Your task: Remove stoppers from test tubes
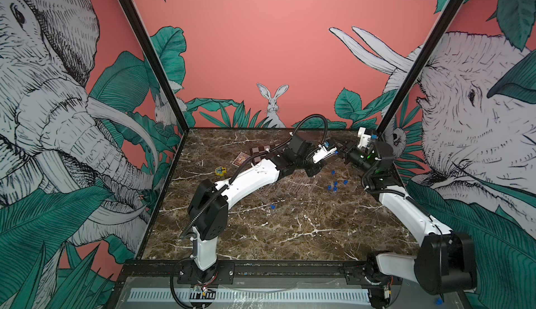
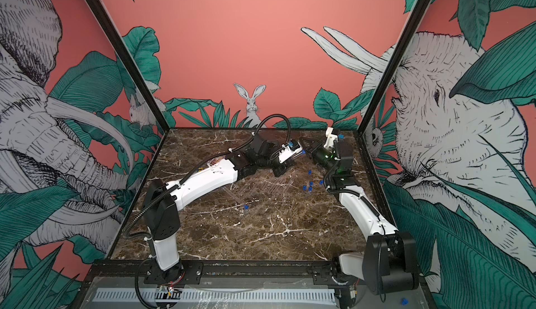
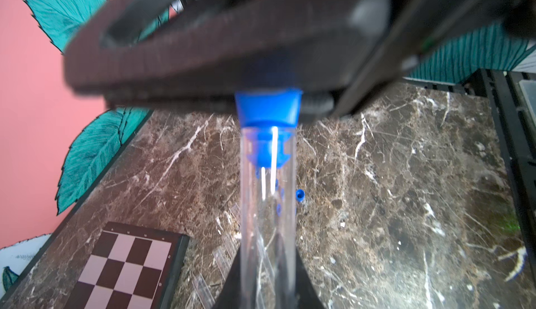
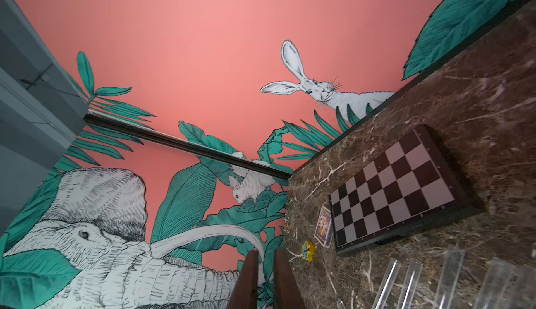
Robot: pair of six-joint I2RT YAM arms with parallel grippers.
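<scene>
In the left wrist view, my left gripper is shut on a clear test tube (image 3: 268,208), with a blue stopper (image 3: 268,108) seated in its top. The right gripper's dark fingers cross at that stopper, close above the tube; whether they touch it cannot be told. In the top views my left gripper (image 1: 329,149) and right gripper (image 1: 343,147) meet over the back right of the table. The right gripper shows at the bottom of its own wrist view, whether open or shut unclear. Loose blue stoppers (image 1: 335,186) and several clear tubes (image 4: 449,278) lie on the table.
A checkered board (image 4: 390,186), a small card (image 4: 323,225) and a yellow object (image 1: 220,171) lie at the back left. The marble table (image 1: 290,230) is mostly bare at the front.
</scene>
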